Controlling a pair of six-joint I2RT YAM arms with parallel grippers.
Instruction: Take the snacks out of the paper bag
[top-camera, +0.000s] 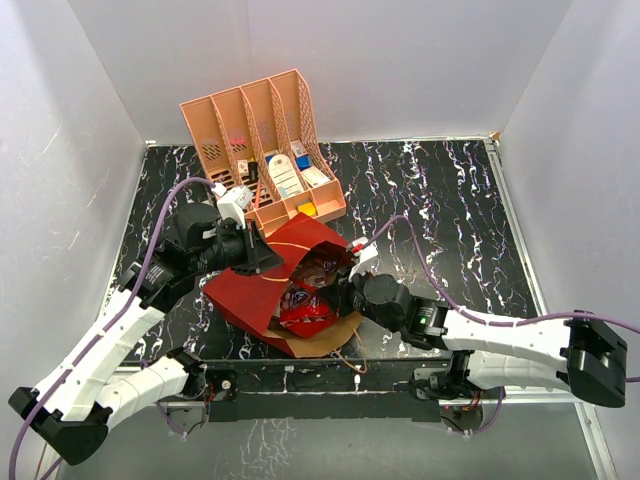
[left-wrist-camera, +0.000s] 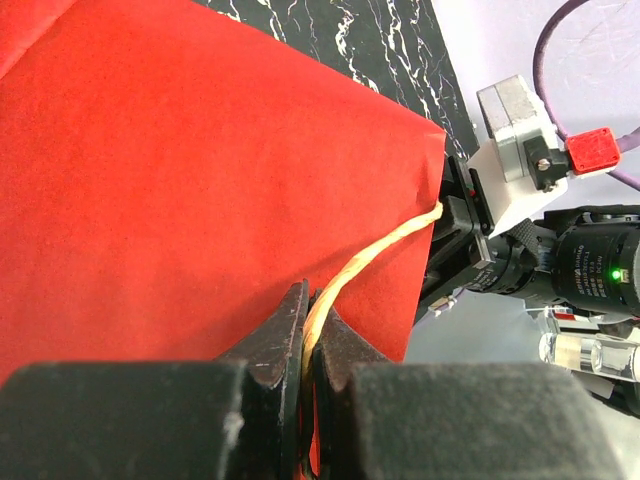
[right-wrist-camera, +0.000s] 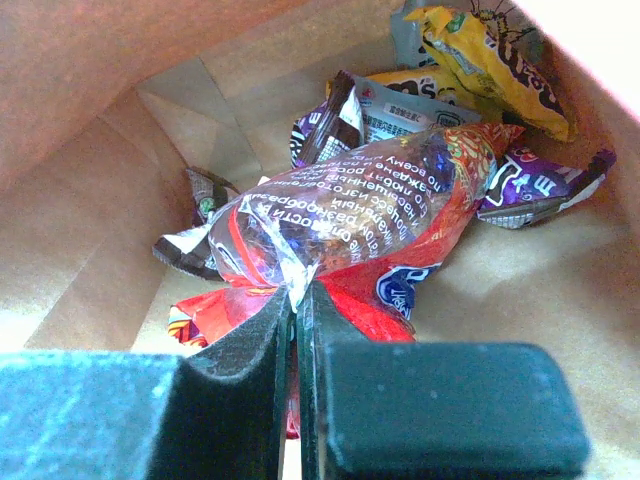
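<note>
The red paper bag (top-camera: 245, 300) lies on its side, its mouth turned to the lower right. My left gripper (top-camera: 278, 262) is shut at its upper rim, with the pale cord handle (left-wrist-camera: 345, 275) running between the fingers in the left wrist view. At the mouth, my right gripper (top-camera: 330, 292) is shut on a red snack packet with a clear printed window (right-wrist-camera: 340, 215). Deeper inside the bag, the right wrist view shows a yellow packet (right-wrist-camera: 500, 75), a purple packet (right-wrist-camera: 545, 185) and several other small wrappers.
A pink divided organizer (top-camera: 240, 110) with small items stands behind the bag. The dark marbled table (top-camera: 450, 210) is clear to the right of the bag. A loose cord handle (top-camera: 357, 366) hangs by the table's front edge.
</note>
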